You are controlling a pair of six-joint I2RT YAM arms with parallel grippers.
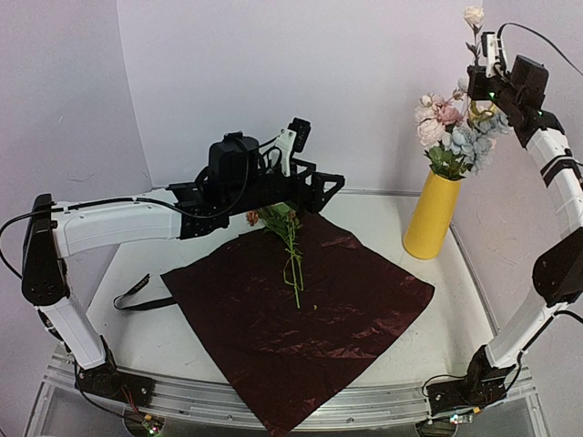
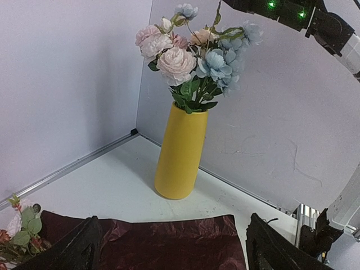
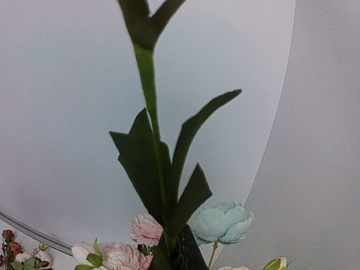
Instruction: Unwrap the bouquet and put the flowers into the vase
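Observation:
The tall yellow vase [image 1: 432,218] stands at the right of the table, filled with pink, cream and pale blue flowers [image 2: 176,66]. Above that bouquet, my right gripper [image 1: 477,84] is shut on the stem of a pale rose [image 1: 473,15], whose bloom points up. In the right wrist view, this flower's leafy stem [image 3: 149,90] rises from the fingers; its lower end is hard to make out. My left gripper [image 1: 328,185] hangs open and empty over the cloth. Loose flowers [image 1: 290,238] lie beneath the left arm, partly hidden by it.
A dark maroon cloth [image 1: 301,337] covers the middle of the table. A black strap [image 1: 146,305] lies at its left. Walls [image 2: 270,112] stand close behind and to the right of the vase. Bare white tabletop [image 1: 387,214] separates cloth and vase.

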